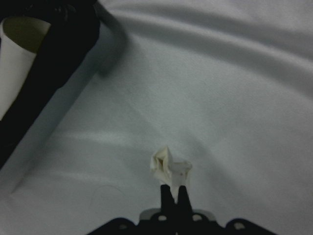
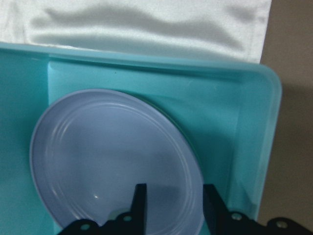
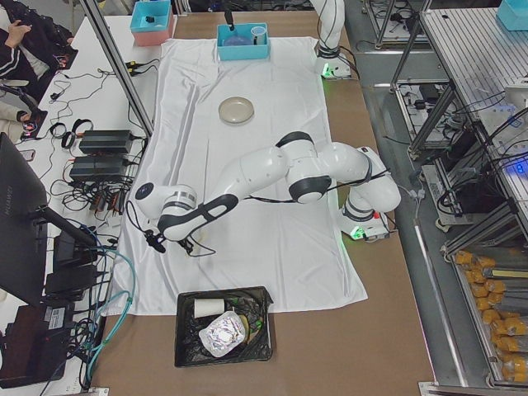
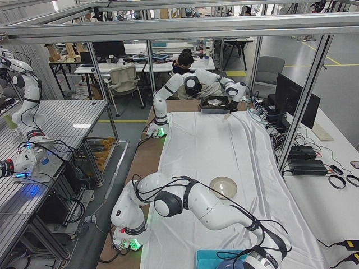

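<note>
My left gripper is shut on a crumpled white paper [image 1: 166, 166], held over the white cloth [image 1: 234, 122]; in the left wrist view a black bin [image 1: 44, 83] with a white cylinder [image 1: 14, 63] lies at the upper left. My right gripper is open over a purple plate [image 2: 112, 147] in the blue bin [image 2: 244, 98]. A beige plate [image 3: 236, 110] rests on the cloth.
The black bin [image 3: 188, 346] at the cloth's near edge also holds a foil-covered item [image 3: 221, 334]. A monitor [image 3: 21, 231] and cables line the left side. Most of the cloth is clear.
</note>
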